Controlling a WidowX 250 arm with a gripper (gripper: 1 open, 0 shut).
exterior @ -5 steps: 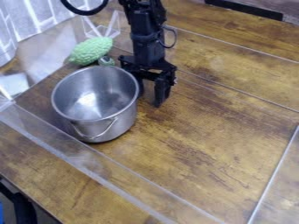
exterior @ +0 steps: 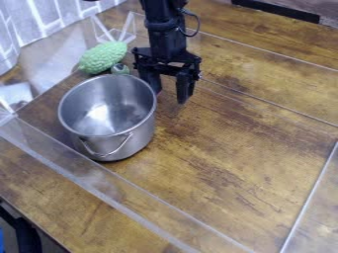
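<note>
A large steel pot [exterior: 109, 119] with a wire handle stands on the wooden table at left. My black gripper [exterior: 166, 87] hangs from the top, just behind the pot's right rim, its fingers low over the table. Whether it is open or shut is hard to make out. A green textured toy [exterior: 103, 56] lies behind the pot, left of the arm.
The wooden table [exterior: 244, 158] is clear to the right and front. Clear plastic edging runs along the left and right. A small white object [exterior: 16, 94] sits at the far left.
My gripper has risen slightly over the last second. The pot and green toy look unmoved.
</note>
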